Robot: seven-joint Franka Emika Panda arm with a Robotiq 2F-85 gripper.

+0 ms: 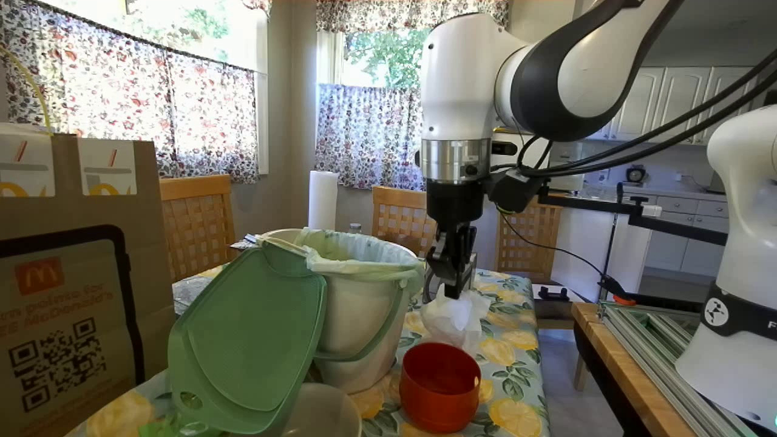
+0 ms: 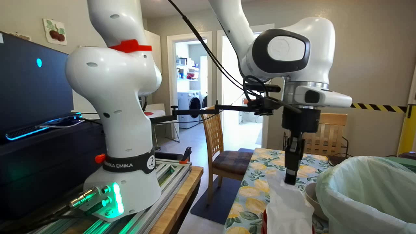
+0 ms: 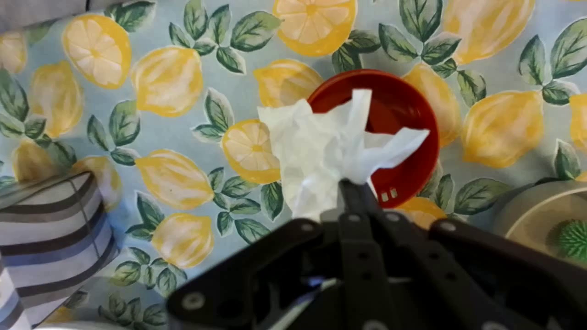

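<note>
A crumpled white tissue hangs from my gripper, whose fingers are shut on it; its loose ends spread above the red bowl in the wrist view. In exterior view 1 the tissue shows just behind the red bowl, with the gripper over it, pointing down. From the other side, the tissue drapes below the gripper and hides most of the bowl.
A white bucket lined with a pale bag stands beside the bowl, its green lid leaning in front. A pale bowl with a green spiky thing lies at the wrist view's right. A striped box stands at left. A paper bag stands nearby.
</note>
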